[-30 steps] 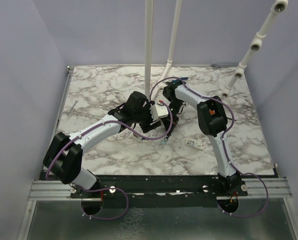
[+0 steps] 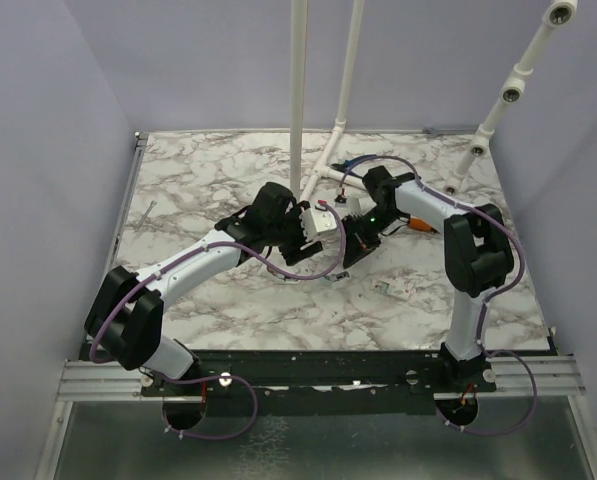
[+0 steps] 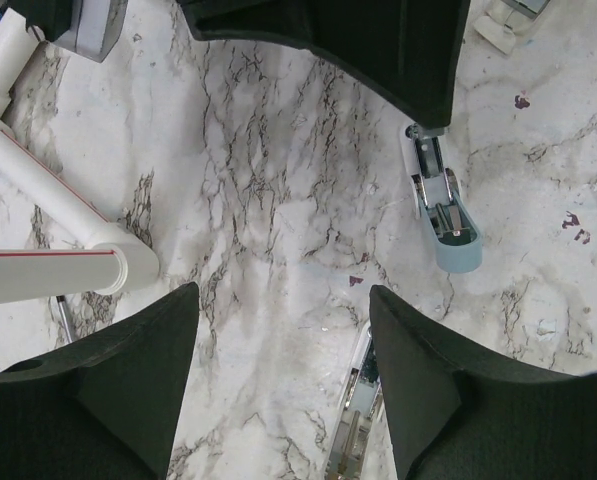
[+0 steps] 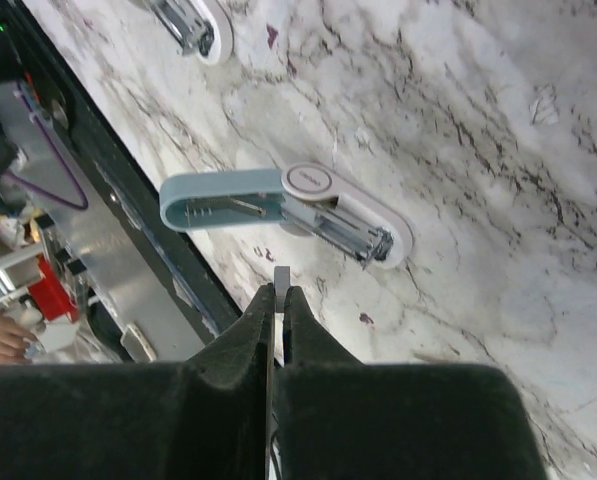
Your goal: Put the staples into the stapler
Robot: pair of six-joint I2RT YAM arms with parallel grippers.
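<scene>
In the right wrist view an opened stapler (image 4: 346,222), white with a teal arm, lies in the middle. My right gripper is shut on a small light grey strip (image 4: 282,275) that looks like staples, held just short of the stapler. From the left wrist view, the right gripper's dark tip hangs over the upper end of this stapler (image 3: 458,250); that end is partly hidden. My left gripper stands open and empty, above the table. A second stapler (image 3: 350,440) lies below its right finger, partly covered.
Small white pieces (image 2: 385,288) lie right of the stapler. White pipes (image 2: 328,155) stand behind the grippers. A blue object (image 2: 353,162) lies at the back and an orange one (image 2: 421,225) under the right arm. Much of the table's left side is clear.
My right arm has swung to the right, its elbow lower and further out, and its gripper has shifted slightly right near the stapler. The left arm has stayed still.
</scene>
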